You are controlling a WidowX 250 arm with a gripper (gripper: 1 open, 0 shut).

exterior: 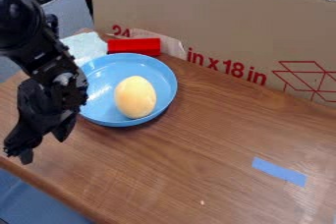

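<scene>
A blue plate (pixel 112 110) lies on the wooden table with a pale yellow, egg-shaped object (pixel 136 98) on its right part. My black gripper (pixel 37 144) is at the left, low over the table just left of and in front of the plate, its fingers pointing down. Whether its fingers are open or shut is hard to make out; I see nothing clearly between them.
A red block (pixel 136 46) and a white cloth (pixel 86 45) sit behind the plate. A large cardboard panel (pixel 223 27) stands along the back. Blue tape (pixel 278 172) lies at the right; the right and front table are clear.
</scene>
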